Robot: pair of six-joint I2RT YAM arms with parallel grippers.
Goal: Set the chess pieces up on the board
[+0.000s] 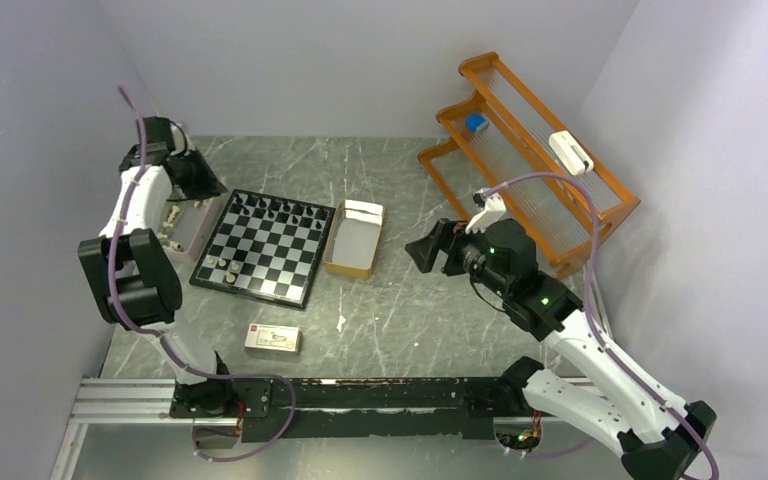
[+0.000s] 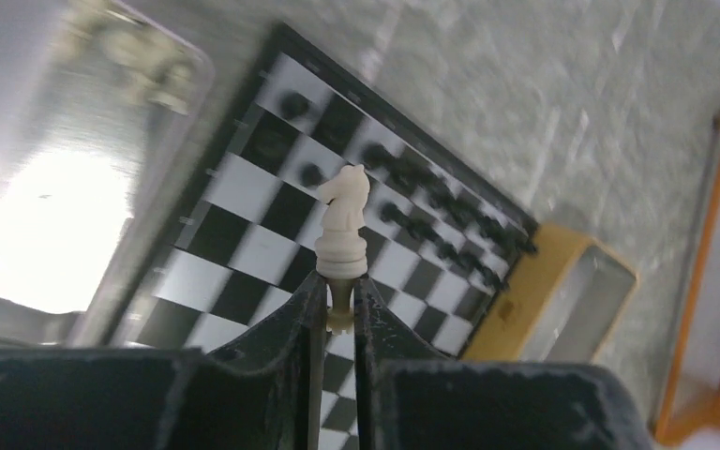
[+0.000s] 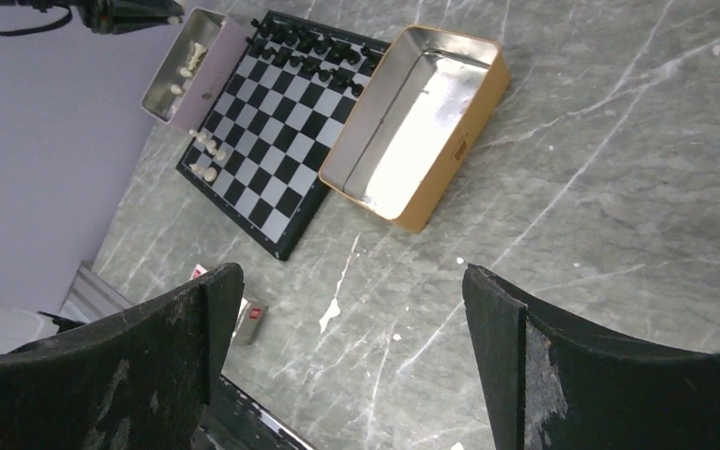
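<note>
My left gripper is shut on a white knight (image 2: 341, 216), held on its side above the upper left of the board. The chessboard (image 1: 265, 250) has rows of black pieces (image 3: 309, 52) along its far side and a few white pieces (image 3: 208, 150) at its near left. More white pieces lie in the plastic tray (image 3: 159, 98) left of the board. My right gripper (image 1: 430, 245) hangs right of the board with its fingers apart and nothing between them.
A cardboard box (image 1: 350, 262) with a metal lining stands right of the board. A small box (image 1: 273, 338) lies in front. A wooden rack (image 1: 520, 135) is at the back right. The table's middle right is clear.
</note>
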